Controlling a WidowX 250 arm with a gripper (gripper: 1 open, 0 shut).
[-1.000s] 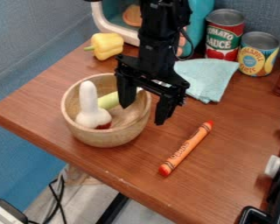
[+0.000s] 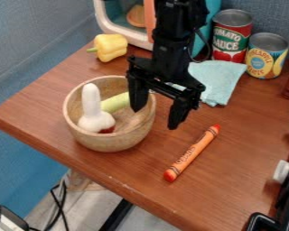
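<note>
My black gripper (image 2: 157, 105) hangs open, one finger over the right rim of a wooden bowl (image 2: 108, 139), the other just outside it to the right. In the bowl stand a white pestle-like object (image 2: 94, 113) and a pale green cylindrical item (image 2: 116, 102); nothing shows between the fingers. An orange crayon-shaped stick (image 2: 191, 153) lies to the right of the bowl on the wooden table (image 2: 231, 180).
A yellow toy (image 2: 108, 46) sits at the back left, beside a teal-and-white box (image 2: 116, 13). A light blue cloth (image 2: 217, 79), a tomato can (image 2: 230, 36) and a second can (image 2: 266, 56) are at the back right. Dark objects line the right edge.
My gripper has shifted slightly right and up; the objects on the table look unmoved.
</note>
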